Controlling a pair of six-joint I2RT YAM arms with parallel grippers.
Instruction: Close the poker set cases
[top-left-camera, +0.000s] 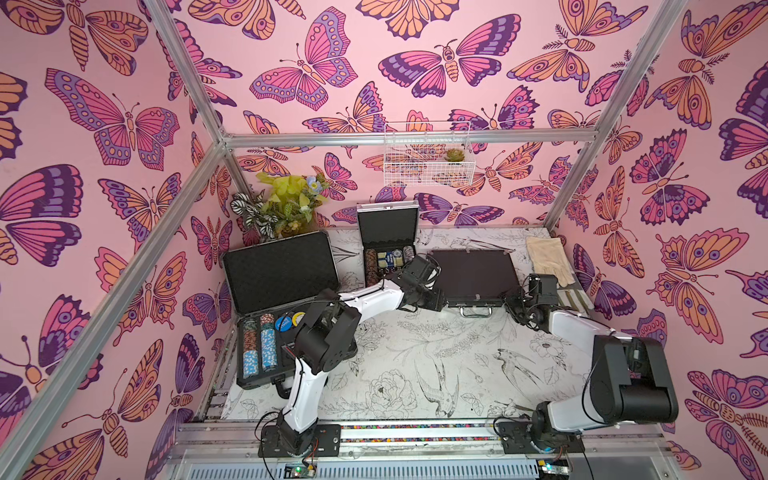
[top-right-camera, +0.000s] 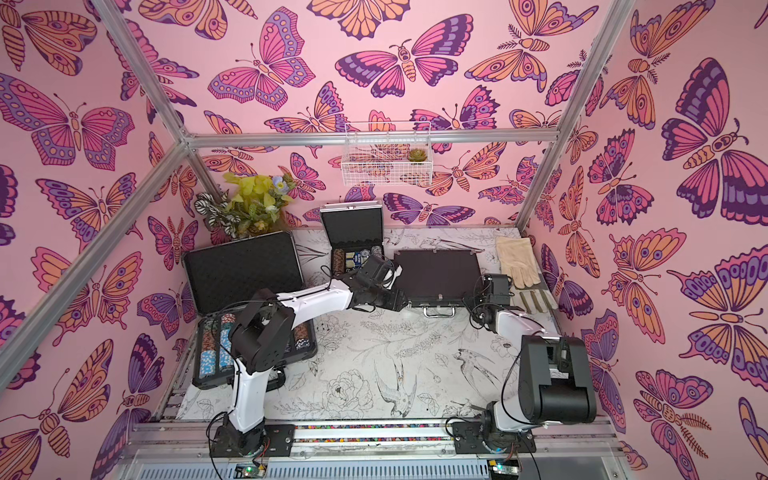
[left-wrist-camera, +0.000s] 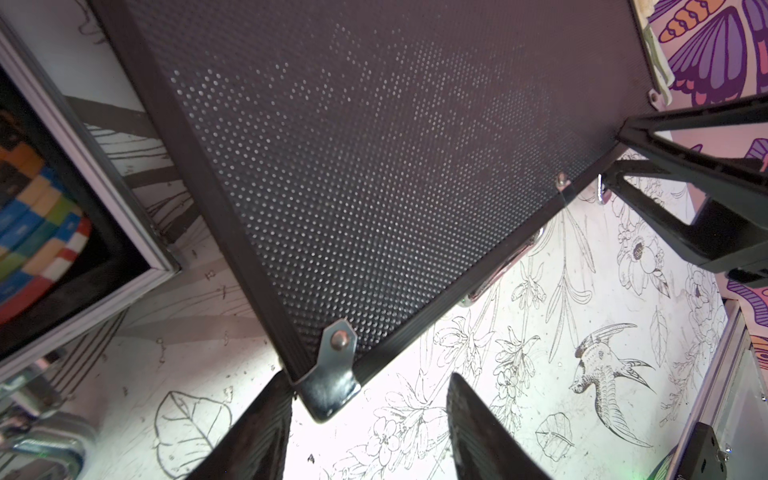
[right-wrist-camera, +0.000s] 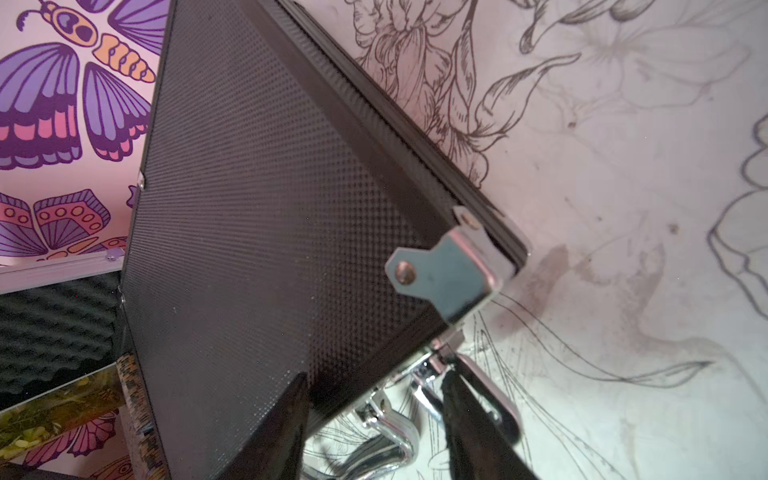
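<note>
A dark textured case (top-left-camera: 472, 276) lies lid-down flat on the table, its front latches (right-wrist-camera: 424, 368) showing in the right wrist view. My left gripper is open at its near left corner, by a metal corner piece (left-wrist-camera: 328, 384). My right gripper is open at the other front corner, its fingertips by the lid's edge and latch. Left of these, a small case (top-left-camera: 388, 224) stands open with chips inside, and a large case (top-left-camera: 280, 272) stands open with chips (top-left-camera: 268, 348).
A plant (top-left-camera: 288, 200) stands at the back left, gloves (top-left-camera: 548, 260) at the back right. A wire rack (top-left-camera: 428, 172) hangs on the back wall. The front middle of the table (top-left-camera: 432, 376) is clear.
</note>
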